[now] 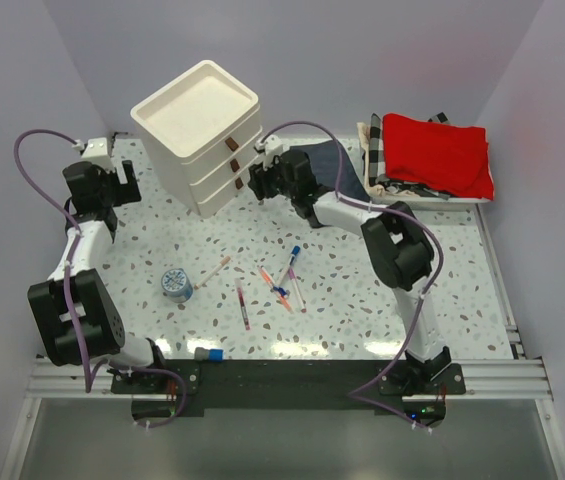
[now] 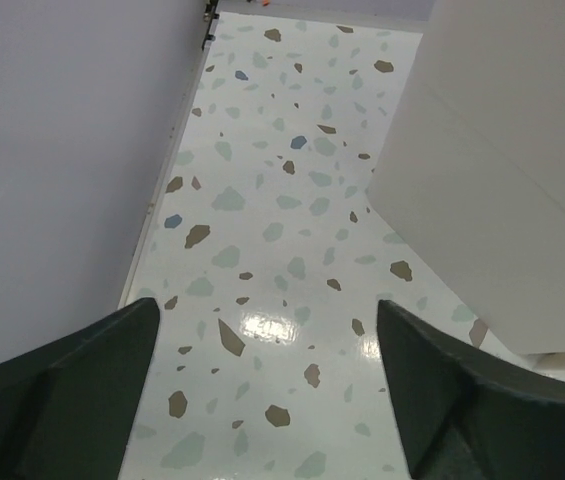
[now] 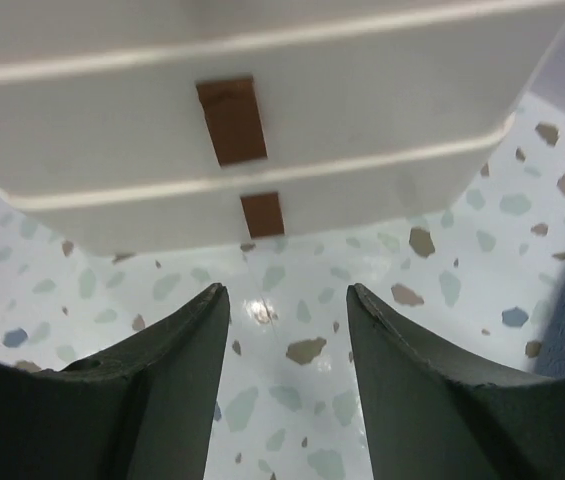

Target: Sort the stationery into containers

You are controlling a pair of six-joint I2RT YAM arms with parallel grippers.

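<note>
A white drawer unit (image 1: pixel 192 110) with brown handles stands at the back left, its drawers shut in the top view. My open right gripper is just in front of the drawers, near a brown handle (image 3: pixel 262 214), with nothing between its fingers. My left gripper is open and empty, left of the unit above bare table. Pens (image 1: pixel 243 310) and markers (image 1: pixel 292 258) lie loose in the middle front, with a blue-and-white cylinder (image 1: pixel 177 285) to their left.
A dark cloth (image 1: pixel 334 160) lies right of the drawers. A bin with red cloth (image 1: pixel 432 155) stands at the back right. The front right table is clear. A small blue object (image 1: pixel 212 354) is at the front edge.
</note>
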